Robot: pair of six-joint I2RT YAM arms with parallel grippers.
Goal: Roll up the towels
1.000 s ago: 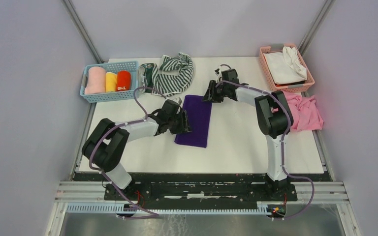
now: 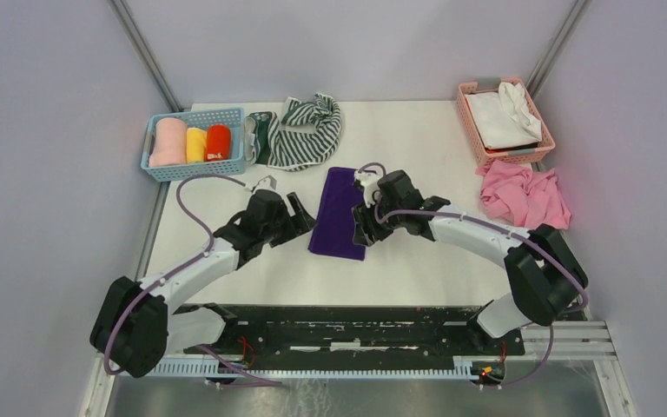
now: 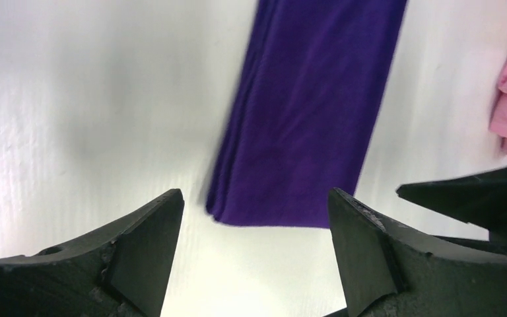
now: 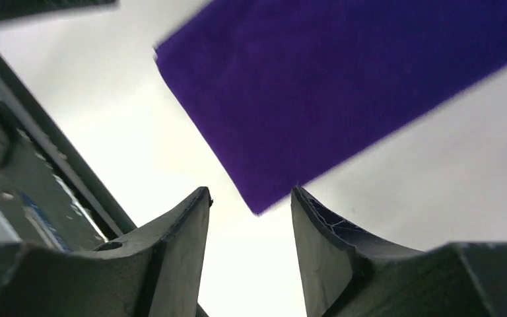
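Observation:
A purple towel [image 2: 336, 217] lies folded into a long rectangle at the table's centre, with a doubled left edge seen in the left wrist view [image 3: 297, 125]. My left gripper [image 2: 302, 213] hangs open just left of the towel's lower part, nothing between its fingers. My right gripper [image 2: 365, 224] is open over the towel's lower right; in the right wrist view [image 4: 251, 195] the near corner of the towel shows just beyond its fingertips.
A blue basket [image 2: 161, 174] with rolled towels sits back left, beside a striped cloth [image 2: 304, 139]. A pink basket [image 2: 508, 155] with white cloths and a pink cloth pile [image 2: 525, 195] are at the right. The front table is clear.
My right arm has swung from the towel's back end down toward its near end. My left gripper has drawn back left, off the towel. The towel looks unchanged.

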